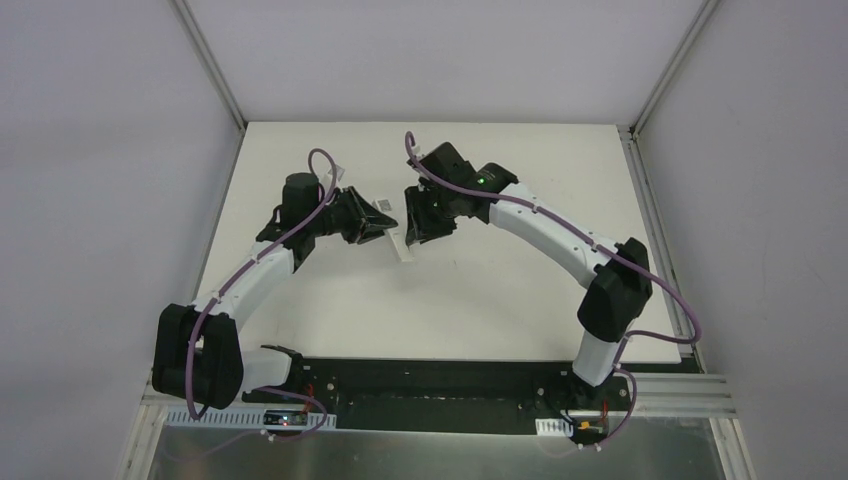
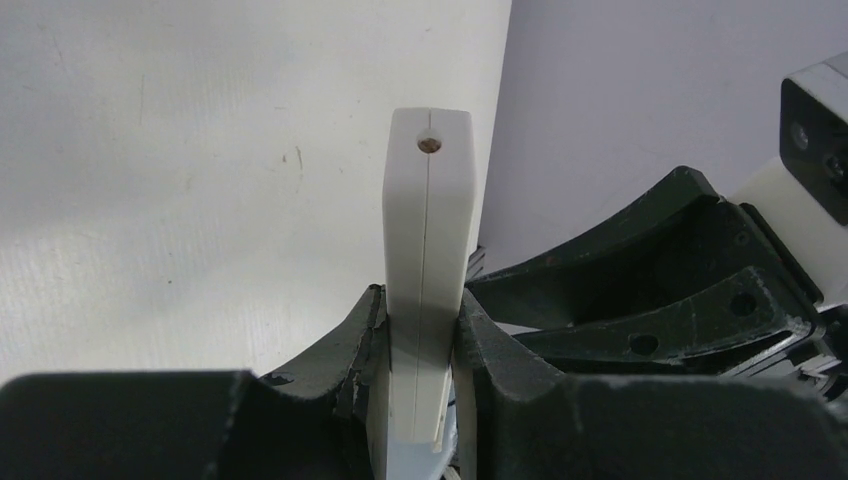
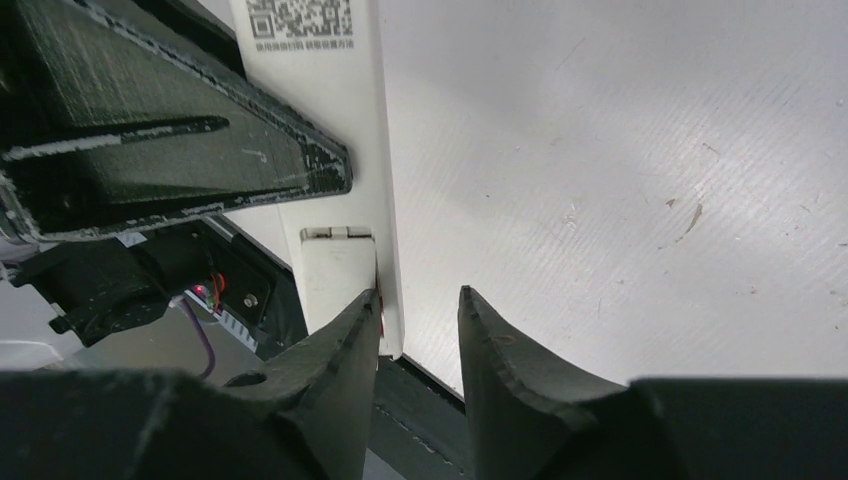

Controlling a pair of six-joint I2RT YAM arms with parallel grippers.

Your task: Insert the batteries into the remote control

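The white remote control (image 2: 428, 220) lies roughly level, back up, between the fingers of my left gripper, which is shut on it. In the right wrist view its back (image 3: 335, 120) shows a printed code, and a black finger of the left gripper lies across it. A white cover (image 3: 338, 275) sits over the battery compartment, with a dark slit and a bit of red along its right edge. My right gripper is open; one fingertip (image 3: 368, 305) is against or very near that edge, and the gap between its fingers is empty. No loose battery shows.
The white tabletop (image 1: 480, 310) is bare around both grippers. The two arms are close together near the middle of the table, with grey walls on both sides and a dark strip (image 1: 430, 385) along the front.
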